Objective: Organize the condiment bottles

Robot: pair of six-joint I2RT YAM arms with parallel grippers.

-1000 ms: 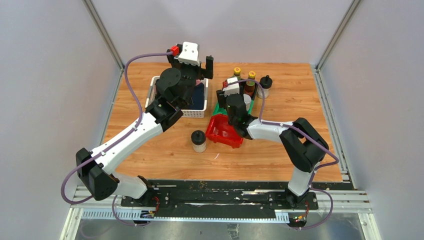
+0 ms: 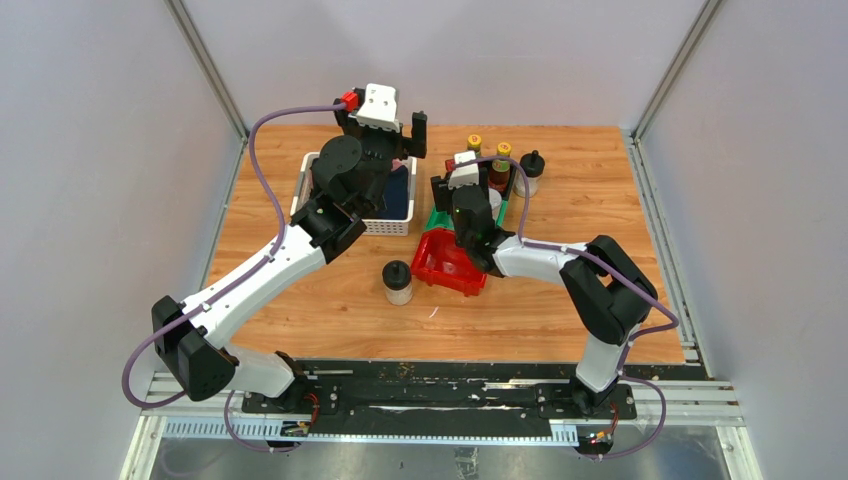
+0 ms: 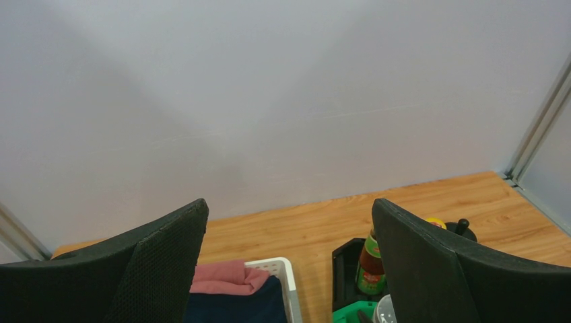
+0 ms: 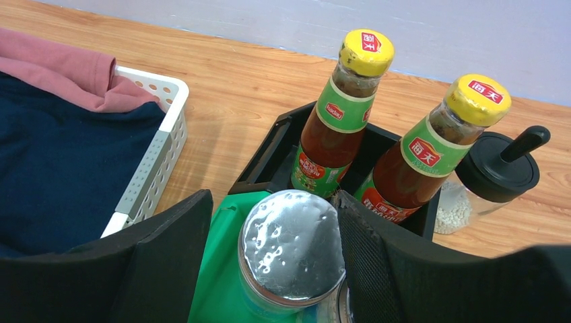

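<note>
In the right wrist view, a silver-lidded jar point(image 4: 293, 245) stands in the green tray point(image 4: 225, 225), with my right gripper partly open above it. A second jar beside it is mostly hidden by the right finger. Two sauce bottles with yellow caps, one upright point(image 4: 331, 128) and one leaning in the view point(image 4: 424, 161), stand in the black tray point(image 4: 273, 151) behind. A black-lidded jar point(image 4: 488, 178) is outside that tray on the right. My left gripper hangs open and empty over the back of the white basket. Another black-lidded jar point(image 2: 397, 283) stands alone near the front.
An empty-looking red tray point(image 2: 450, 263) adjoins the green one at the front. The white basket point(image 2: 388, 227) at left holds dark blue and pink cloth point(image 4: 64, 70). The table's right side and front left are clear.
My right gripper has shifted very slightly over the green tray. The left arm, the trays and the front jar look unmoved.
</note>
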